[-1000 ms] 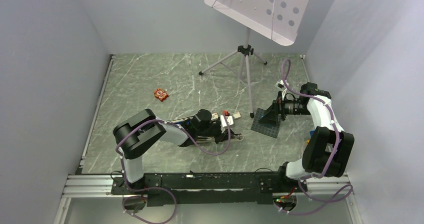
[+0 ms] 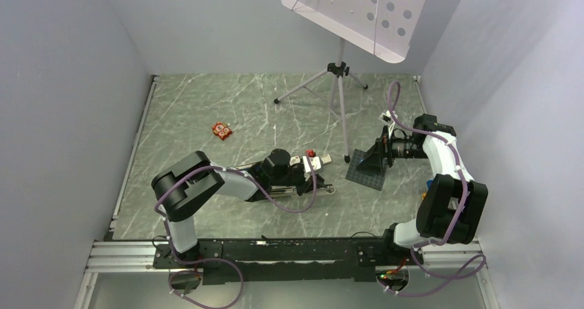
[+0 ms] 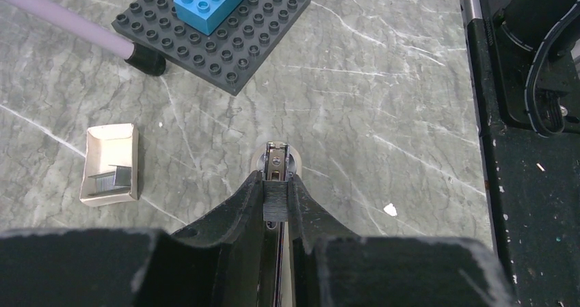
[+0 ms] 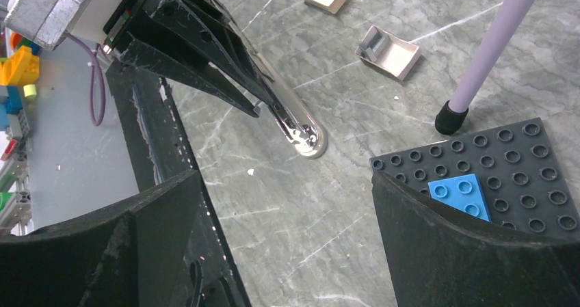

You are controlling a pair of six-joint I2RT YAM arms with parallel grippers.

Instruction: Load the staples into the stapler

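A short grey strip of staples (image 3: pixel 275 203) is pinched between the fingertips of my left gripper. Directly below it in the left wrist view lies the stapler's open metal channel (image 3: pixel 276 161), with the strip lined up along it. In the right wrist view the left fingers (image 4: pixel 232 96) are just above the stapler's rounded front end (image 4: pixel 311 141); whether the strip touches the channel, I cannot tell. The rest of the stapler is largely covered by the left arm. My right gripper is held open off to the right, empty.
A small open box (image 3: pixel 110 133) with more staples inside sits beside the stapler. A dark studded plate (image 3: pixel 226 78) carries a blue brick (image 3: pixel 212 3). Close to it stands a tripod foot (image 4: pixel 449 119). The table's front side is clear.
The left arm has shifted very slightly to the left, its gripper staying over the stapler. The right arm has kept still.
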